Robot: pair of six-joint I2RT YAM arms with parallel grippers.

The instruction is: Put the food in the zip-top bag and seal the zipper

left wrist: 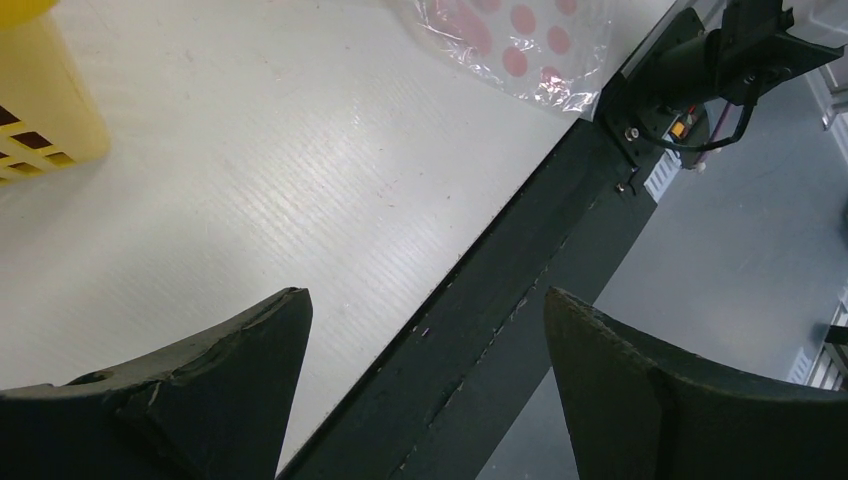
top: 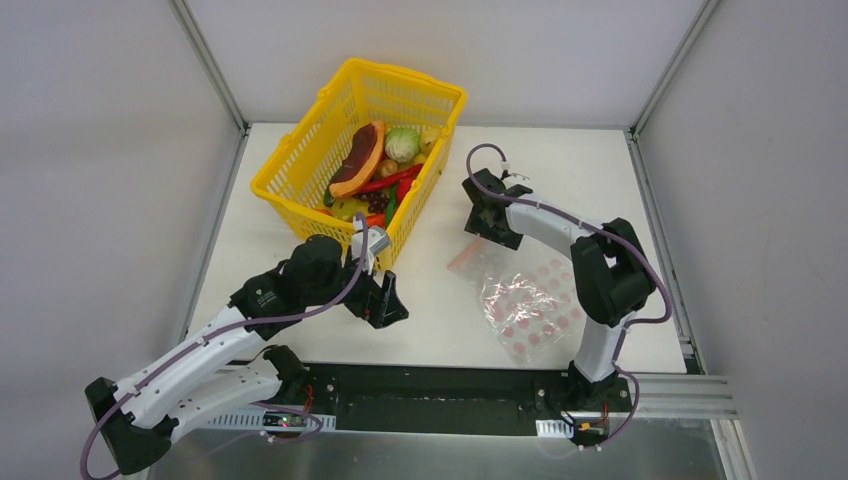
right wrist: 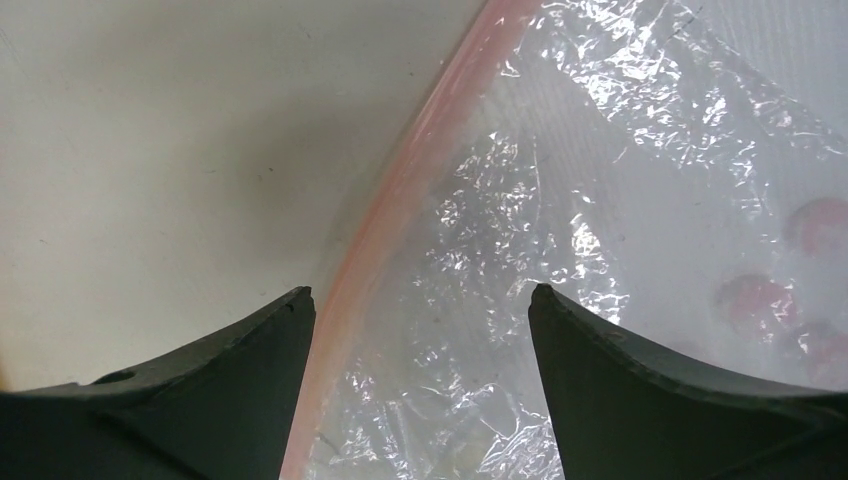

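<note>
A clear zip top bag [top: 530, 310] with pink dots lies flat on the right half of the table, its pink zipper strip [right wrist: 400, 205] toward the upper left. My right gripper is open above that strip, nothing between its fingers. My left gripper is open over bare table near the front edge, left of the bag. The yellow basket [top: 292, 170] holds food: a brown-orange piece [top: 357, 160], a cabbage [top: 403, 142], red peppers, grapes and other produce.
Bare table [top: 430, 280] lies between basket and bag. The front edge [left wrist: 450, 260] drops to a dark rail just under my left gripper. Walls stand at back and sides.
</note>
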